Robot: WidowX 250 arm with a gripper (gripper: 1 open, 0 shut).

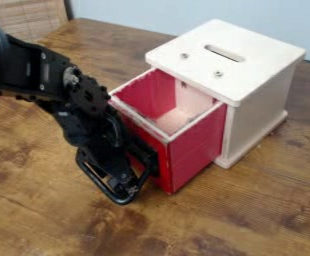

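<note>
A white wooden box (261, 99) with a slot in its lid holds a red drawer (194, 150) that is pulled well out toward the front left. The drawer's inside is visible and looks empty. My black gripper (128, 173) is low at the drawer's front face, against or very near it; the front and any handle are hidden behind it, so I cannot see what lies between its fingers.
The wooden tabletop (238, 215) is clear in front and to the right. A light woven object (4, 55) sits at the back left edge.
</note>
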